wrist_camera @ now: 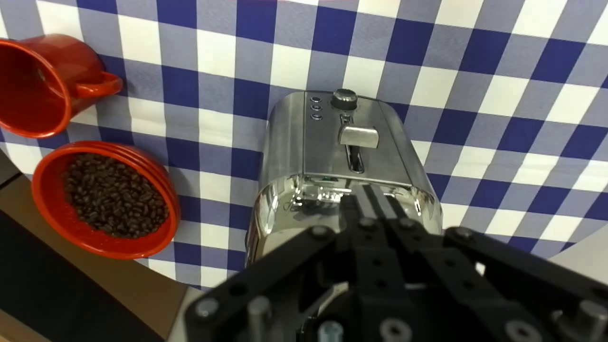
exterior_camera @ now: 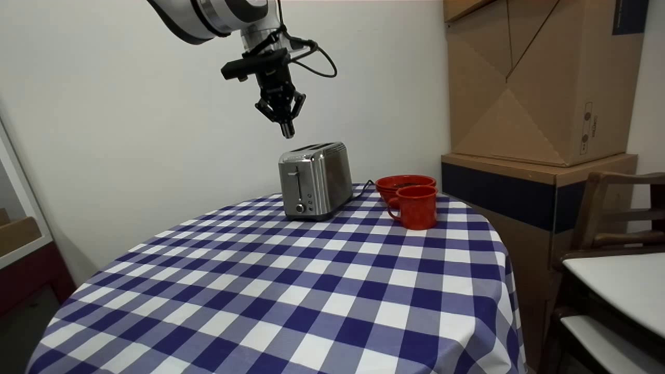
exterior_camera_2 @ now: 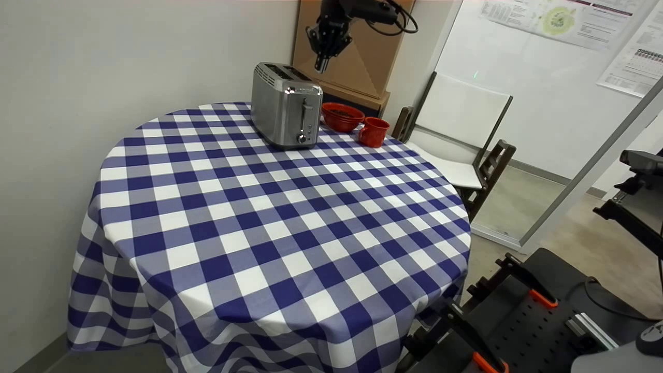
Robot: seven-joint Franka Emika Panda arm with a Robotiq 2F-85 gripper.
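A silver toaster [exterior_camera: 316, 181] stands upright on the checked tablecloth, close to the wall. Its front carries a lever [wrist_camera: 359, 137] near the top of its slot, with a round knob [wrist_camera: 344, 99] below. My gripper [exterior_camera: 287, 130] hangs above the front end of the toaster, apart from it, its fingers together and nothing showing between them. In the wrist view the fingertips [wrist_camera: 365, 200] cover part of the toaster's top, so its slots are hidden there. Exterior view 2 shows the gripper [exterior_camera_2: 321, 65] clear of the toaster as well.
Beside the toaster sit a red mug [exterior_camera: 417, 208] and red stacked bowls [wrist_camera: 162, 188], the top one holding coffee beans [wrist_camera: 117, 196]. Cardboard boxes [exterior_camera: 530, 87] rise behind the table's right edge. Most of the tablecloth [exterior_camera_2: 261, 205] is bare.
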